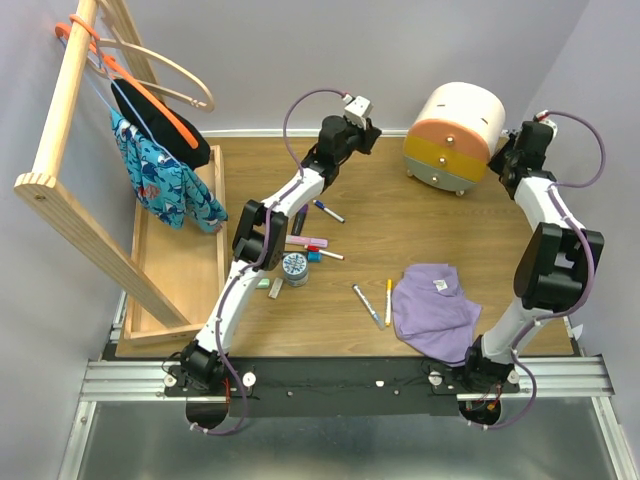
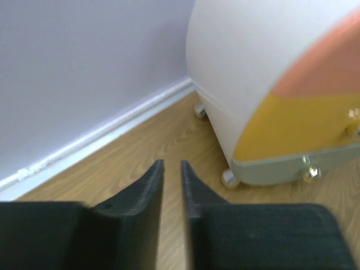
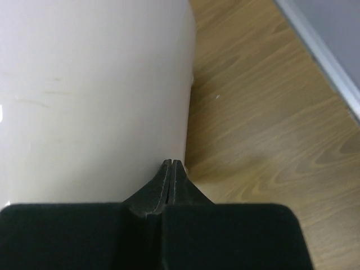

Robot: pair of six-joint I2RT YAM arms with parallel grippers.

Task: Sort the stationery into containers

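Note:
A rounded white cabinet (image 1: 455,105) with pink, yellow and grey-green drawer fronts (image 2: 298,124) stands at the back right. My right gripper (image 1: 496,158) is at its right side, shut; in the right wrist view its tips are close against the white side (image 3: 95,112), contact unclear. My left gripper (image 1: 368,140) is raised left of the cabinet, facing it, its fingers slightly apart and blurred, nothing visible between them. Loose pens (image 1: 388,302), markers, a pink item (image 1: 306,240), a round tin (image 1: 295,268) and small erasers (image 1: 275,288) lie on the table.
A wooden rack (image 1: 170,300) with hanging bags fills the left. A purple cloth (image 1: 435,310) lies at the front right. The middle of the table is mostly clear; walls close in at the back and right.

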